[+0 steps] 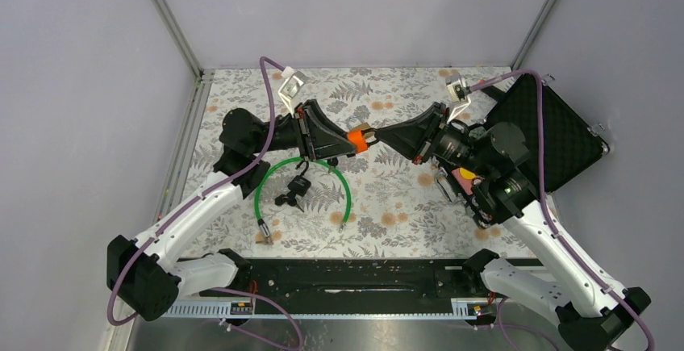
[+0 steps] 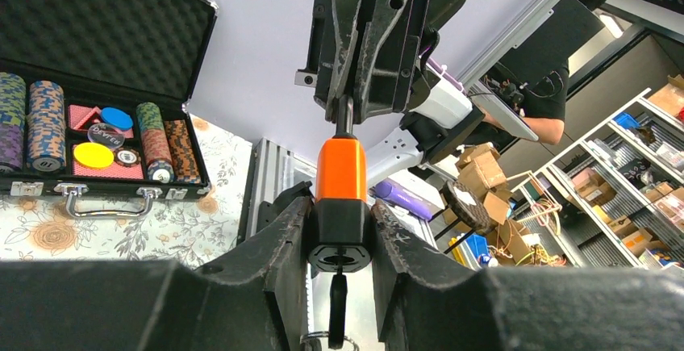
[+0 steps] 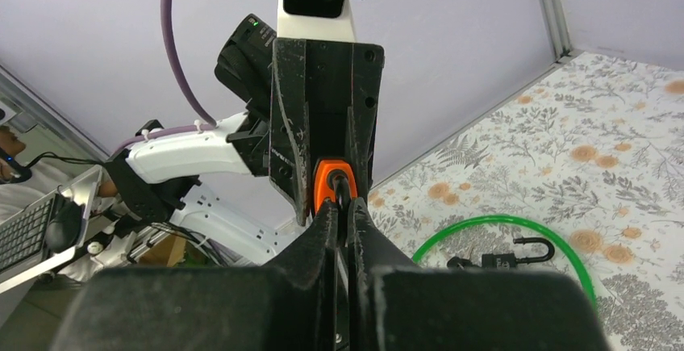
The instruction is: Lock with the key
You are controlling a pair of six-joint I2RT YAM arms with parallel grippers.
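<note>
An orange padlock (image 1: 356, 141) (image 2: 341, 169) is held in the air over the middle of the table. My left gripper (image 1: 345, 143) is shut on its body; a black key with a ring hangs below it in the left wrist view. My right gripper (image 1: 381, 135) is shut on the dark shackle at the other end. On the table lie a black padlock (image 3: 498, 261) with its shackle open, some keys (image 1: 287, 199) and a green cable lock (image 1: 348, 194).
An open black case of poker chips (image 1: 540, 133) (image 2: 97, 129) fills the right side of the table. A tan piece lies behind the held padlock. The front middle of the table is clear.
</note>
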